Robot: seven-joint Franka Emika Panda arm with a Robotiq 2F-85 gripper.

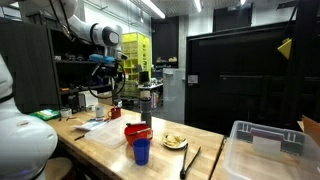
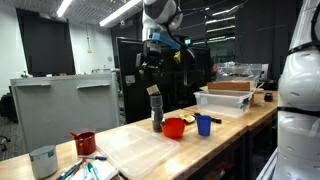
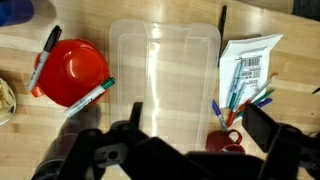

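Note:
High above the table hangs my gripper, its two fingers wide apart in the wrist view with only the table scene between them. Below it lies a clear, pale tray (image 3: 165,70), which looks empty. Left of the tray sits a red bowl (image 3: 75,65); a dark marker (image 3: 45,62) and a teal-capped marker (image 3: 90,97) lie across its edges. A blue cup (image 1: 141,153) stands close to the bowl. On the tray's other side, several pens (image 3: 238,95) rest on and around a white paper (image 3: 248,62), near a red mug (image 3: 225,141).
A dark bottle (image 2: 156,112) stands upright behind the tray. A yellowish dish (image 1: 174,141) and a long black tool (image 1: 190,162) occupy the table near a large clear bin (image 1: 236,160). A grey pot (image 2: 44,160) is at the other end.

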